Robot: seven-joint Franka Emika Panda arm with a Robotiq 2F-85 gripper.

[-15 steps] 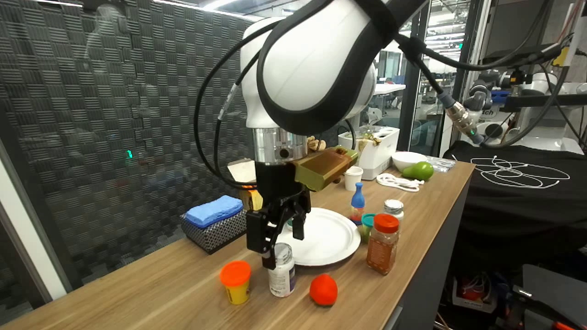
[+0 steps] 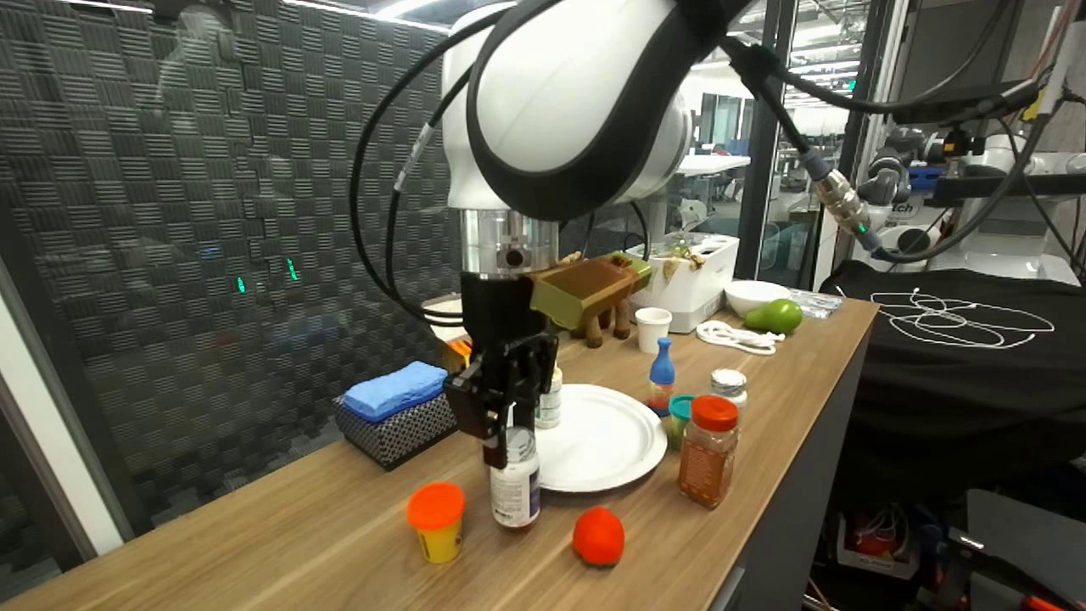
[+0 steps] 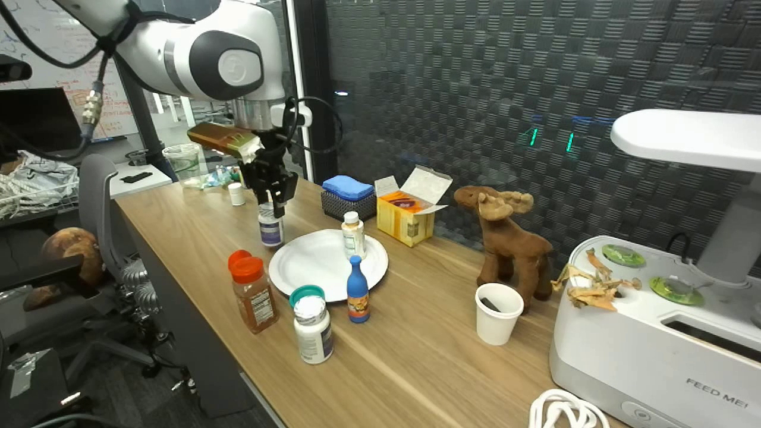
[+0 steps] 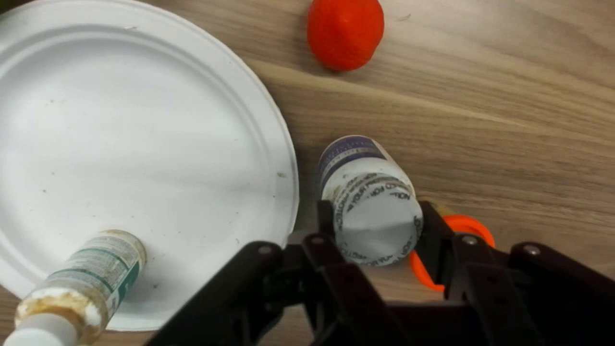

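Note:
A white pill bottle [image 2: 516, 490] with a purple label stands upright between the fingers of my gripper. The fingers are shut on its upper part, one finger on each side of the cap, as the wrist view shows. In exterior view 2 the same bottle [image 3: 271, 227] appears just left of the white plate, under my gripper [image 3: 274, 203]. It seems slightly above the table, though its base clearance is hard to judge. The white plate [image 4: 173, 190] is beside it, with a second bottle [image 3: 353, 235] with a green-and-white label on it.
Close by are an orange-lidded yellow tub [image 2: 438, 524] and a red object [image 2: 597, 536]. Across the plate stand a spice jar [image 2: 709, 453], a blue bottle [image 3: 357, 291] and another white bottle [image 3: 313, 331]. A dark basket with blue cloth [image 2: 397, 392] sits behind.
The gripper's fingers have closed around the white bottle. Arm and bottle have risen a little, and the bottle sits slightly further left in exterior view 1.

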